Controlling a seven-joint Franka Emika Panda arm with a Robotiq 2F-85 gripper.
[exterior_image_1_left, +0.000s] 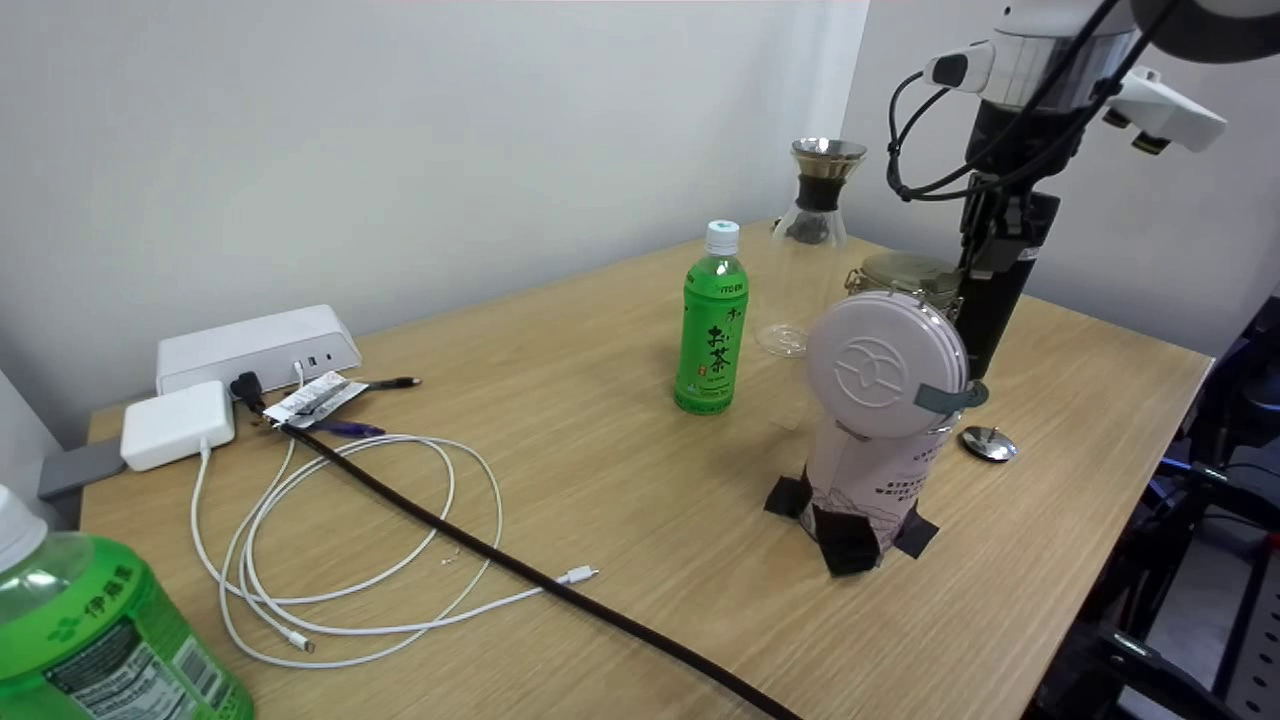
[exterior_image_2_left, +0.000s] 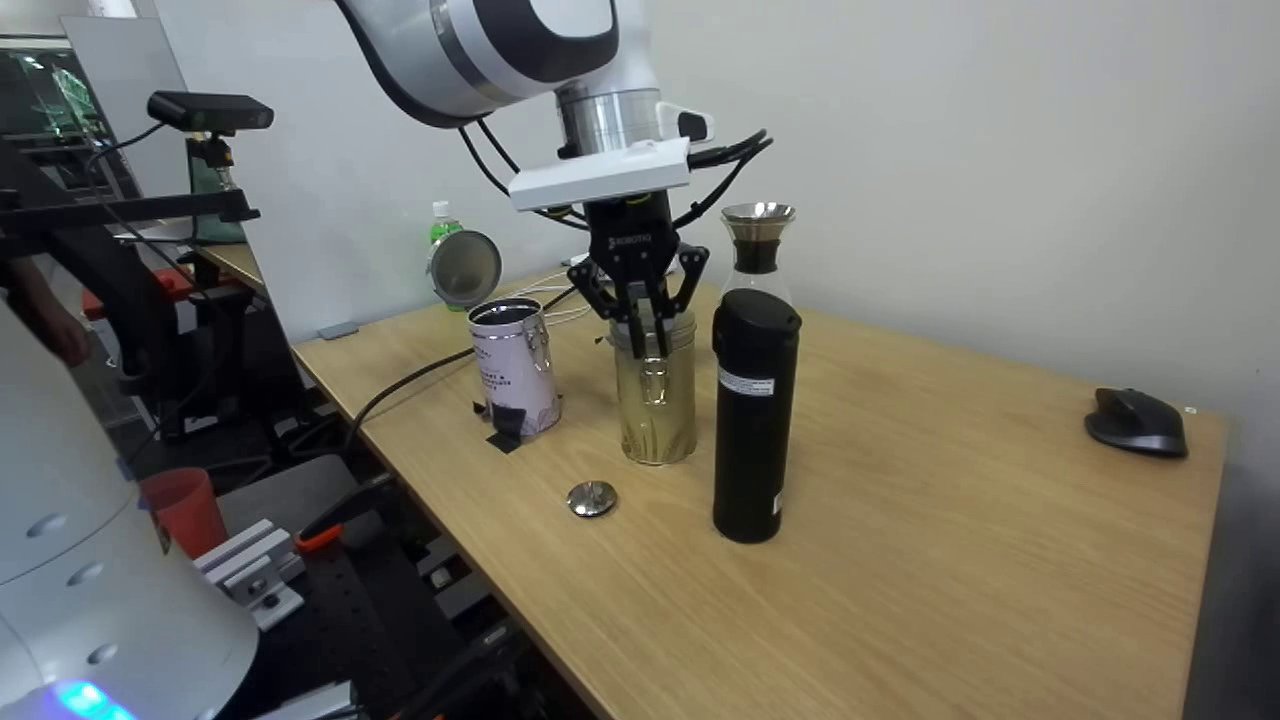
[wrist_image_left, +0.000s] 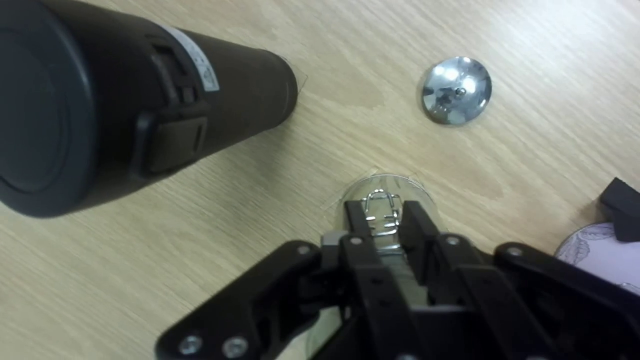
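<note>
A gold-green jar with an olive lid stands on the table, a wire clasp on its side. Over that side my gripper points down, its fingers close together and the clasp showing in the narrow gap between them. It is shut on the clasp, though the exact contact is hard to see. In exterior view 2 the gripper is at the upper part of the jar, with clasp metal visible below the tips. My arm hides much of the jar's top in the wrist view.
A tall black flask stands close beside the jar. On the other side is a pink canister, lid raised, taped down. A small metal lid lies nearby. Behind stand a glass carafe and a green bottle.
</note>
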